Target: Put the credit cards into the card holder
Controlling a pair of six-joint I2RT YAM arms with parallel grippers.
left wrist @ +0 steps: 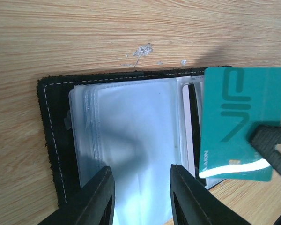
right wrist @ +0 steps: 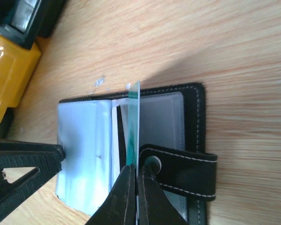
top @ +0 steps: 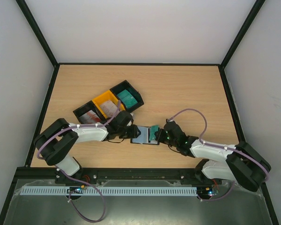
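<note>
The card holder (left wrist: 58,122) lies open on the table, clear sleeves (left wrist: 131,126) fanned at its left side. My right gripper is shut on a teal card, which it holds upright over the holder's right part, seen edge-on in the right wrist view. My left gripper is over the sleeves at the holder's left, its fingers apart with no card between them. The holder's strap (right wrist: 182,171) with a snap lies at the right.
Behind the left arm stand a yellow tray (top: 103,97) and black trays (top: 132,89) holding cards. The back and right of the table (top: 187,84) are otherwise clear.
</note>
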